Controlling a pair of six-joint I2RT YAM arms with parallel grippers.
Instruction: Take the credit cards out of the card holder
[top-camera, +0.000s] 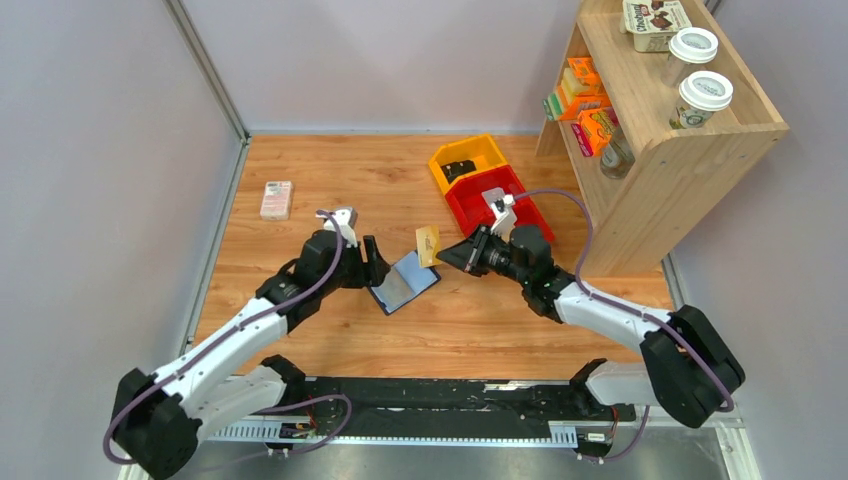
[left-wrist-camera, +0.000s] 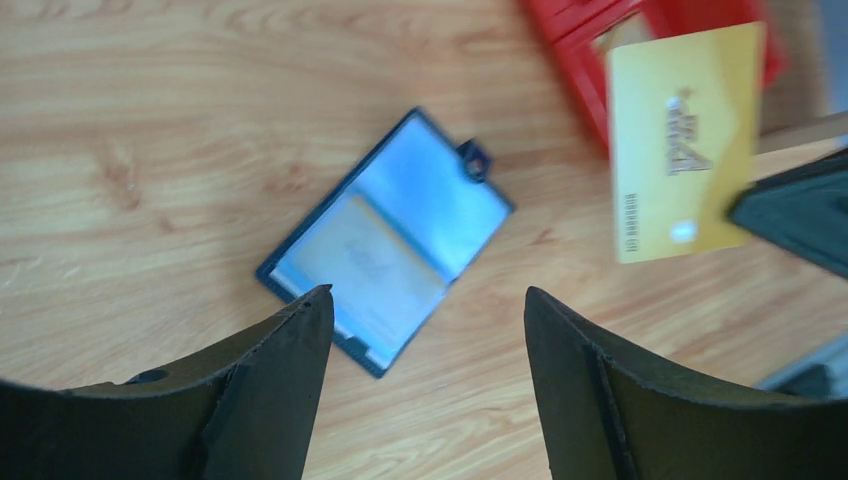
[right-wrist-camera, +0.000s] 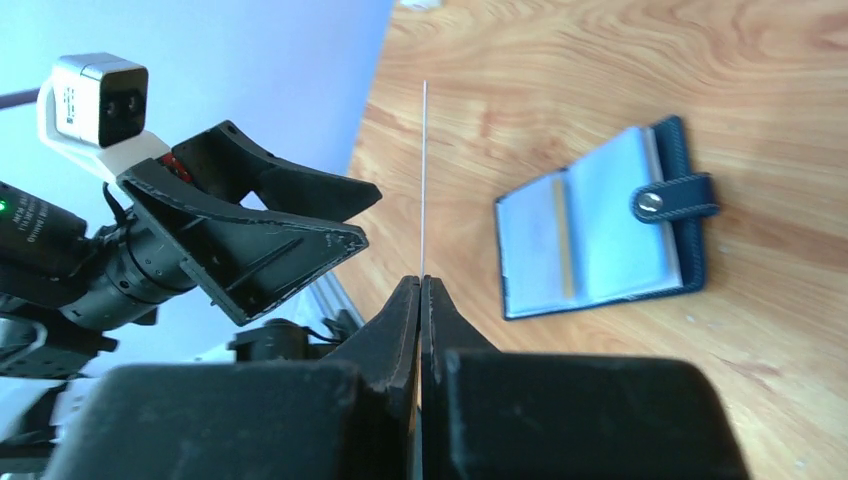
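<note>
An open card holder (top-camera: 405, 282), dark blue with pale sleeves and a snap strap, lies on the wooden table in all three views. A yellow card is pinched in my shut right gripper (top-camera: 441, 254), raised above and right of the holder; from the right wrist view (right-wrist-camera: 424, 180) it appears edge-on as a thin line. My left gripper hangs left of and above the holder, open with nothing between its fingers.
A red bin (top-camera: 475, 200) and yellow bin (top-camera: 460, 148) stand behind the right arm. A wooden shelf (top-camera: 700, 190) with cups and boxes is at the right. A pale pack (top-camera: 276, 200) lies back left. The front table is clear.
</note>
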